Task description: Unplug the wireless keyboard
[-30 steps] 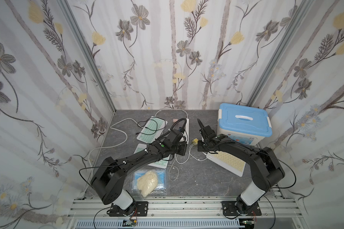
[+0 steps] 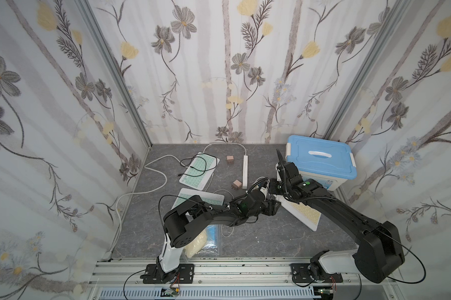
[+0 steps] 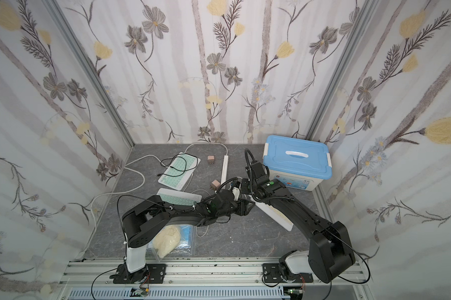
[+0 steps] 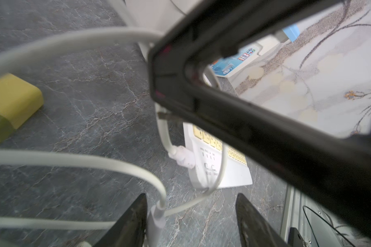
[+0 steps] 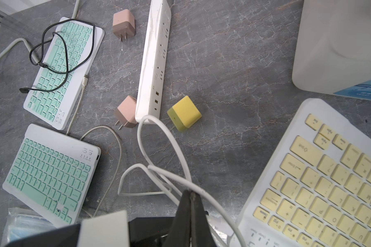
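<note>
A yellow-keyed white keyboard lies at the right; in the left wrist view a white cable plug (image 4: pixel 182 157) sits at its end. My left gripper is open at the white cables, with a cable's sleeved end (image 4: pixel 156 222) beside one finger. My right gripper is shut on a white cable (image 5: pixel 206 196), as far as the right wrist view shows, just above the left one. Both grippers meet over the gap between keyboard and power strip (image 5: pixel 152 61).
Two mint keyboards (image 5: pixel 49 173), pink adapters (image 5: pixel 125 111) and a yellow adapter (image 5: pixel 185 111) lie to the left and middle. A blue-lidded box (image 2: pixel 320 150) stands at back right, and a bag (image 3: pixel 168 240) at front left.
Both arms have moved right and toward each other over the last second, the left gripper now low beside the yellow keyboard, the right arm stretched further over it.
</note>
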